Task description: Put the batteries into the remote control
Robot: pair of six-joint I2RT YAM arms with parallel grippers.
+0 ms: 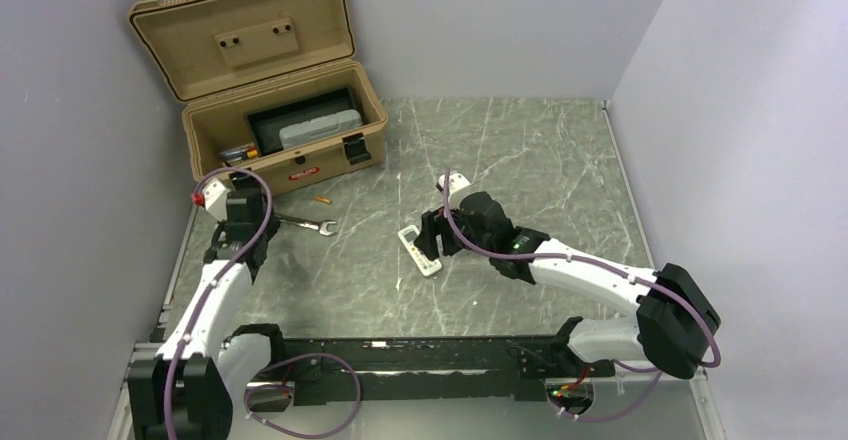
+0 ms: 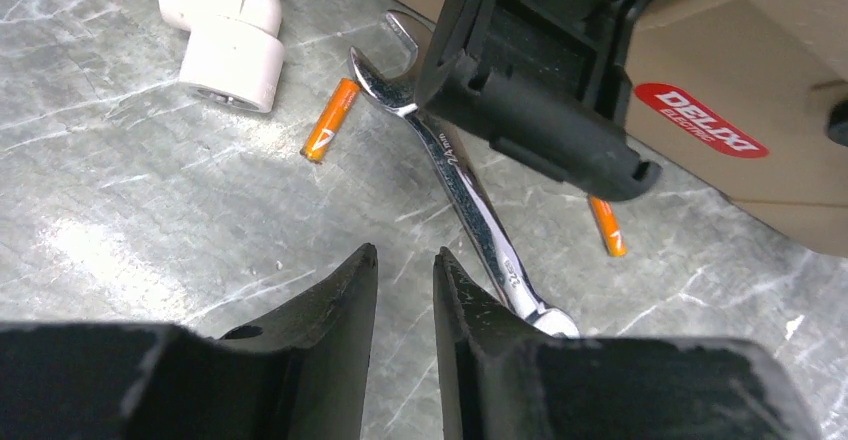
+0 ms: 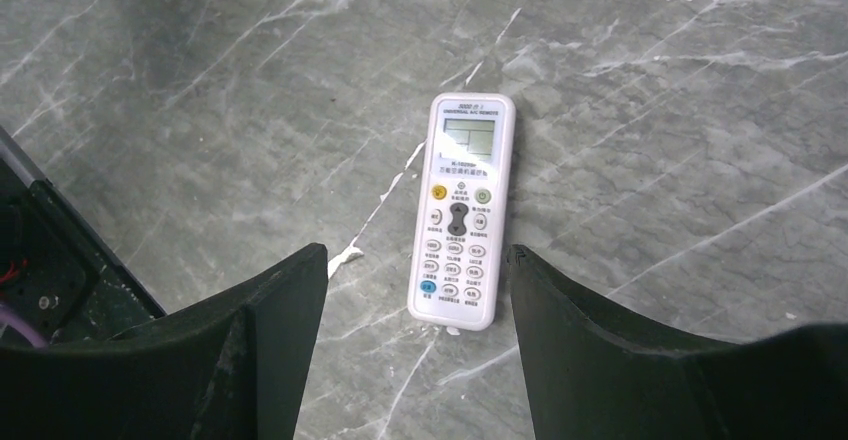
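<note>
Two orange batteries lie on the marble mat either side of a wrench (image 2: 470, 210): one battery (image 2: 330, 120) by a white pipe fitting, the other (image 2: 608, 225) near the box. My left gripper is above them, part open, with nothing visible between its fingertips. The white remote (image 3: 460, 210) lies face up at mid-table. My right gripper hovers just over it, fingers apart, holding nothing.
An open tan toolbox (image 1: 340, 150) with a grey case (image 1: 320, 126) inside stands at the back left. The white fitting (image 2: 230, 60) lies beside the wrench. The back right of the mat is clear.
</note>
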